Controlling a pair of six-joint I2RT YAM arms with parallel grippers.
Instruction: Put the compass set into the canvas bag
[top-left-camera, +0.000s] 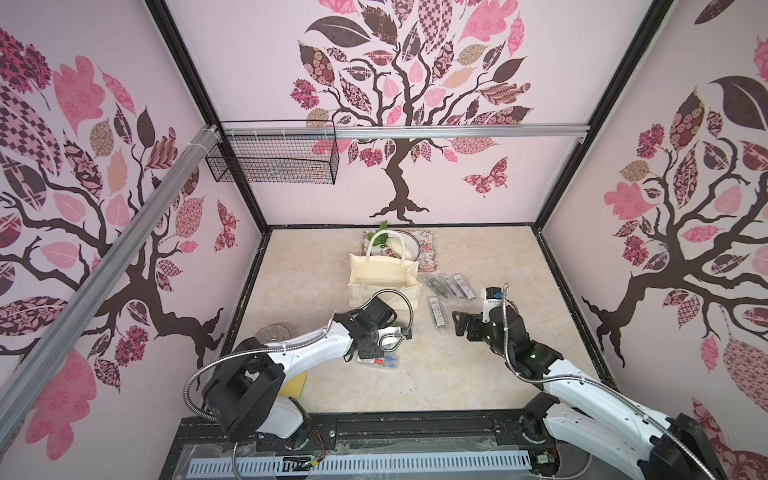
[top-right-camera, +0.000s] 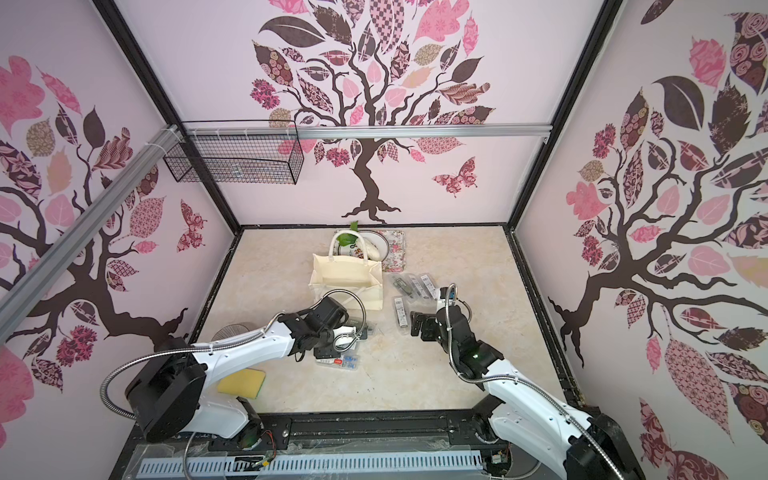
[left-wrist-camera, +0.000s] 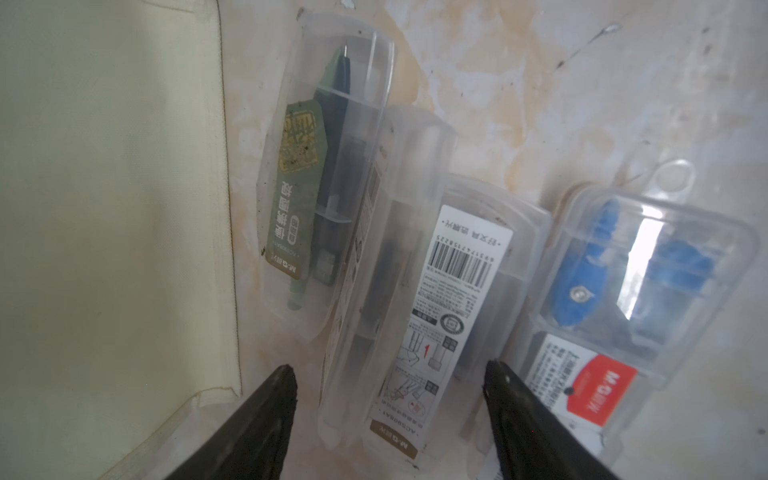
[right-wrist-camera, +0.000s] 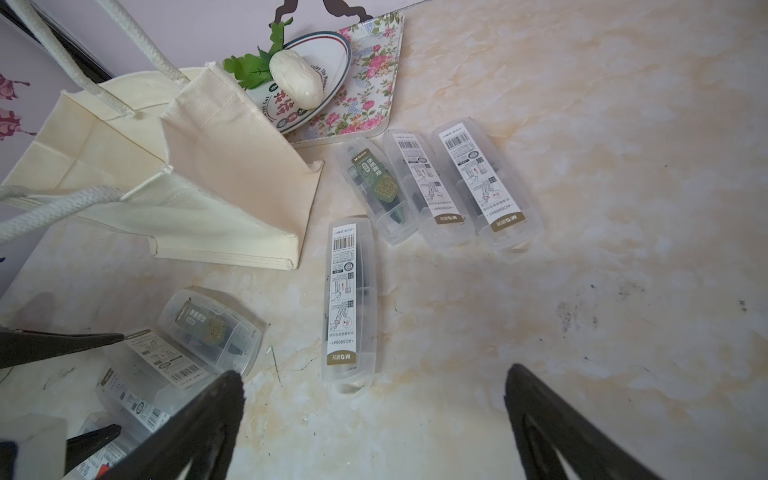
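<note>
The cream canvas bag (top-left-camera: 385, 292) stands upright and open-topped at the table's middle. Right of its wall in the left wrist view lie a clear case with a green label (left-wrist-camera: 296, 184), clear cases with a white barcode label (left-wrist-camera: 444, 312), and a clear case holding blue tools (left-wrist-camera: 632, 280). My left gripper stands above them, its fingers parted, with the barcode-labelled cases showing in the gap; contact cannot be told. Another barcode-labelled case (right-wrist-camera: 349, 296) lies alone beyond my open right gripper, which has only table between its fingers.
Several more clear cases (right-wrist-camera: 424, 188) lie right of the bag. A floral tray (right-wrist-camera: 372, 92) with a plate (right-wrist-camera: 332, 60) sits behind it. A yellow pad (top-right-camera: 241, 383) lies by the left arm's base. The table's right side is otherwise free.
</note>
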